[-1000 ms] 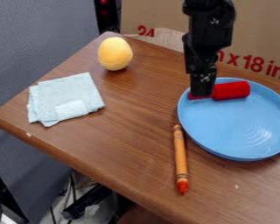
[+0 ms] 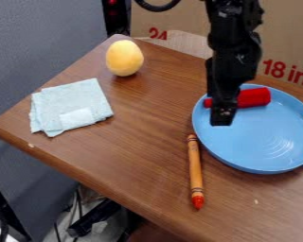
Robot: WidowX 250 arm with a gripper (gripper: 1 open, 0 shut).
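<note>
My black gripper (image 2: 222,110) is low over the left back part of a blue plate (image 2: 261,142), at a red cylindrical object (image 2: 253,97) lying on the plate. The gripper covers part of that object, and whether its fingers are open or shut on it cannot be made out.
An orange crayon (image 2: 195,172) lies left of the plate. A yellow egg-shaped object (image 2: 124,58) stands at the back left, a folded light cloth (image 2: 68,108) at the left. A cardboard box (image 2: 288,38) is behind. The middle of the table is clear.
My gripper is now lower, down at the plate.
</note>
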